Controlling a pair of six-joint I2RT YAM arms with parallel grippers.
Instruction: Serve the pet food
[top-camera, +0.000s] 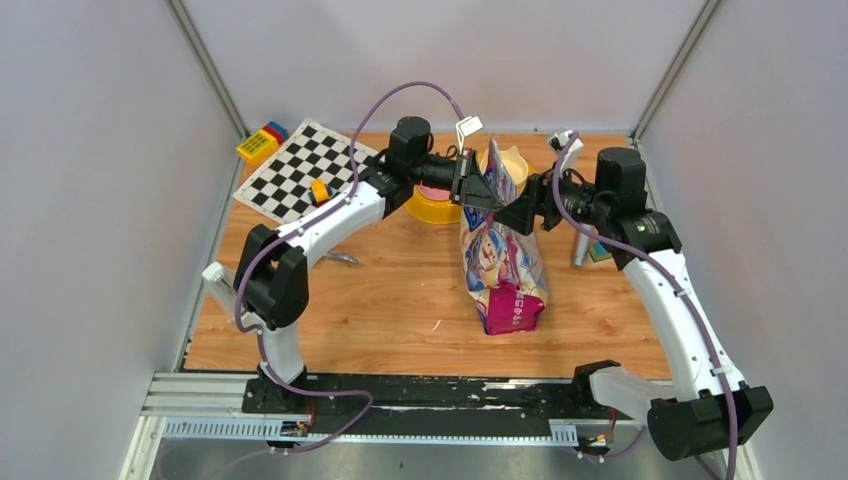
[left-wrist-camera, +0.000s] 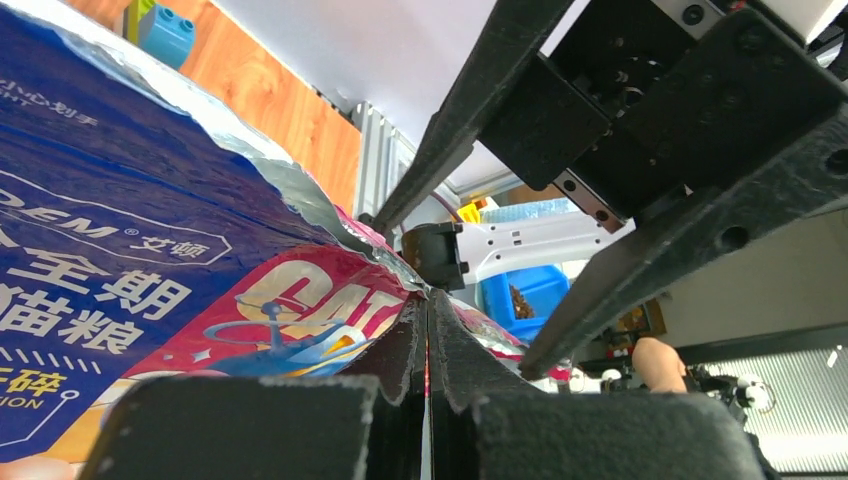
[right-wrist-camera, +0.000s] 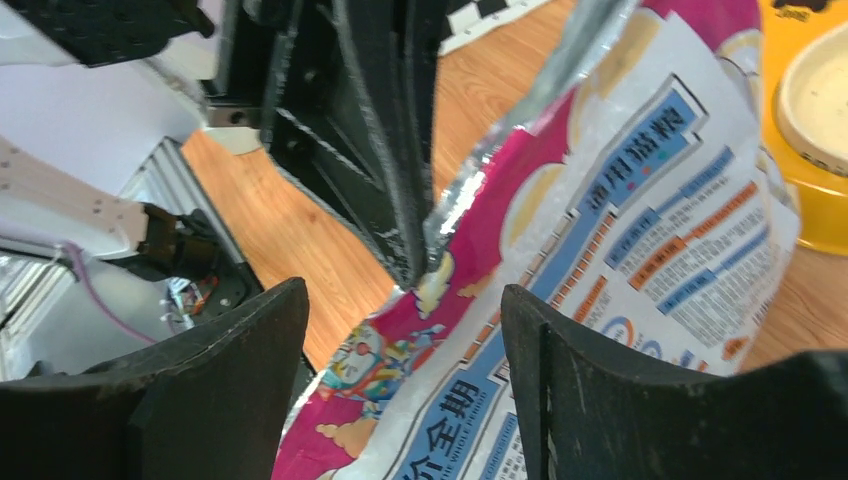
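A printed cat food bag (top-camera: 505, 285) stands upright at the table's centre. My left gripper (top-camera: 478, 195) is at its crimped top edge; in the left wrist view its fingers (left-wrist-camera: 400, 370) are shut, the bag's edge at their tips. My right gripper (top-camera: 525, 205) faces the bag from the right, close to the top; in the right wrist view its fingers (right-wrist-camera: 555, 380) stand apart, with the bag's top (right-wrist-camera: 630, 230) in front and between them. The yellow bowl stand (top-camera: 428, 210) with pink and cream bowls is partly hidden behind the bag.
A checkerboard (top-camera: 290, 175) with toy blocks (top-camera: 255, 145) lies at the back left. A grey tube (top-camera: 580, 250) and small blocks (top-camera: 600, 252) are at the right. The front-left table is mostly clear.
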